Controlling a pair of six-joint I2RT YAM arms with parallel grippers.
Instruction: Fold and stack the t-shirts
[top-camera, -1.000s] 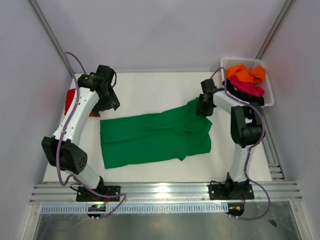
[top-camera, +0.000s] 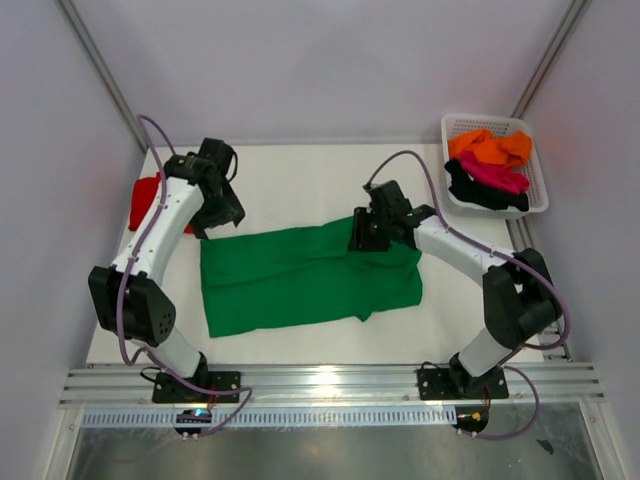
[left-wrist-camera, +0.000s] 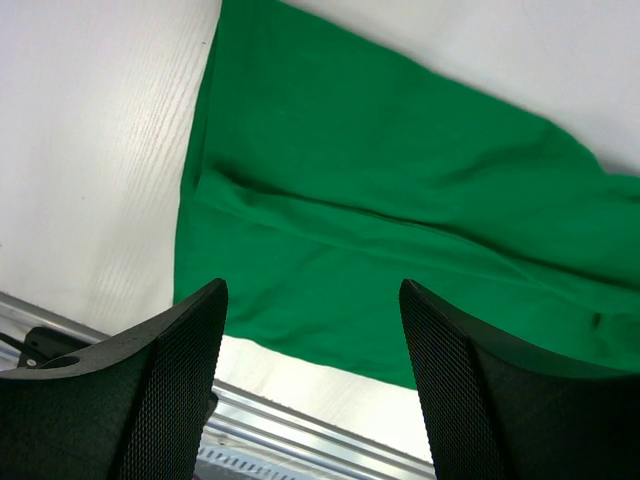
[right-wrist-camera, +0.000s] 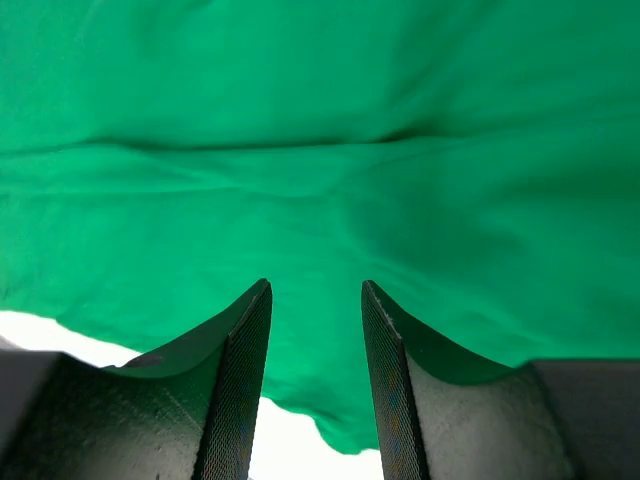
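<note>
A green t-shirt (top-camera: 290, 290) lies spread across the middle of the table, its upper part folded down in a long band with an uneven right end. At the shirt's upper left corner hovers my left gripper (top-camera: 219, 228), open and empty; in the left wrist view bare green cloth (left-wrist-camera: 320, 270) shows between its fingers. My right gripper (top-camera: 368, 245) is over the shirt's right part, open too. Below it the right wrist view shows a crease in the green fabric (right-wrist-camera: 250, 170) and a small point of cloth at the lower edge.
A folded red shirt (top-camera: 145, 200) lies at the table's left edge, partly behind the left arm. At the back right, a white basket (top-camera: 541, 185) holds orange, pink and black clothes. Bare table (top-camera: 300, 185) lies behind the green shirt.
My right gripper has moved off the shirt's upper right corner and left over the shirt. The left gripper shifted slightly. The shirt looks nearly the same.
</note>
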